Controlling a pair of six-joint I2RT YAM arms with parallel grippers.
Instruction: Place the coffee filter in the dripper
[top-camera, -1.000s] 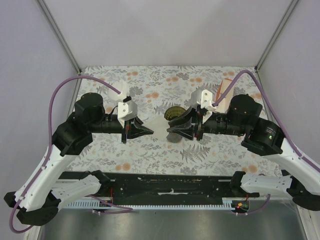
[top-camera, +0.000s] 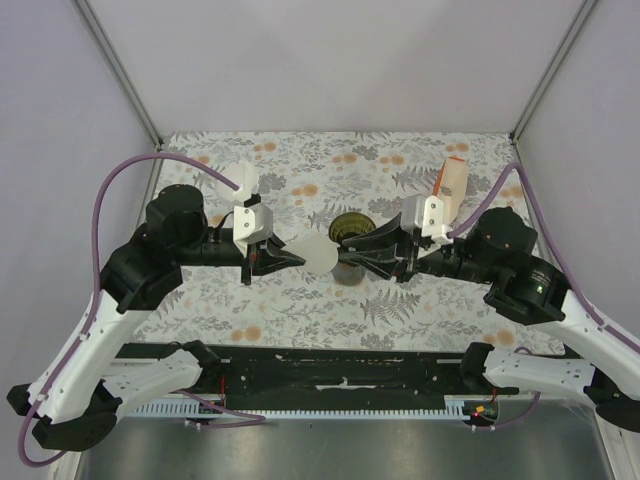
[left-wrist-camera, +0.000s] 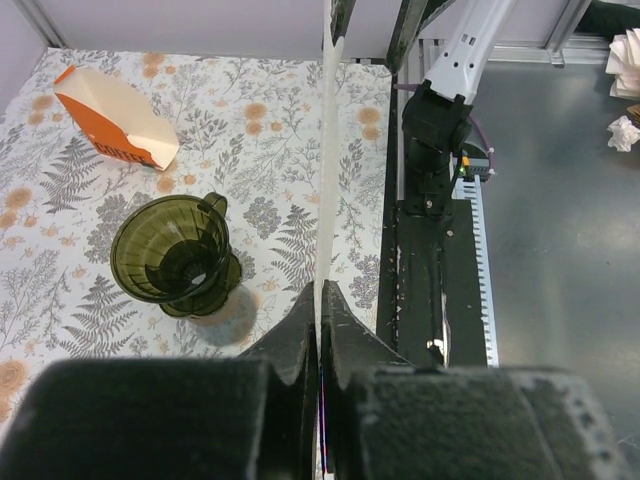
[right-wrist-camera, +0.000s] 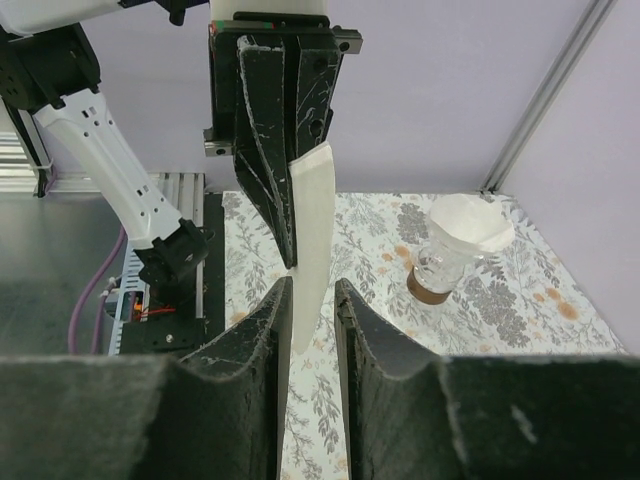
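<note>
The white coffee filter (top-camera: 313, 252) hangs upright from my left gripper (top-camera: 280, 255), which is shut on it; it shows edge-on as a pale strip (left-wrist-camera: 327, 180) in the left wrist view. My right gripper is part open, its fingertips at the filter's far edge from the left one. The green dripper (left-wrist-camera: 170, 250) stands on the patterned mat below, partly hidden by the filter and right gripper in the top view.
An orange-and-white packet lies at the back right. A clear container with a white top stands at the back left. The front of the mat is free.
My right gripper has shifted and turned slightly at the filter's edge, drawing a little to the right and front. The left gripper and filter have hardly moved.
</note>
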